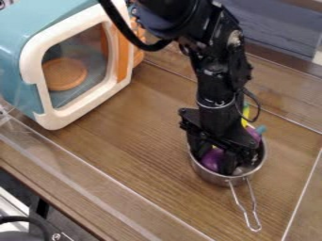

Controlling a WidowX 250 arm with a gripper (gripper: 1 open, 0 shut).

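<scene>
My black gripper [220, 155] points down into a metal strainer [251, 172] with a long wire handle on the right part of the wooden surface. Purple items [212, 161] and a bit of yellow show inside, partly hidden by the gripper. Whether the fingers hold anything cannot be seen.
A toy oven [51, 108] in blue and white, with an orange disc inside, stands at the upper left. The wooden surface [113, 160] between it and the strainer is clear. Black cables lie at the bottom left.
</scene>
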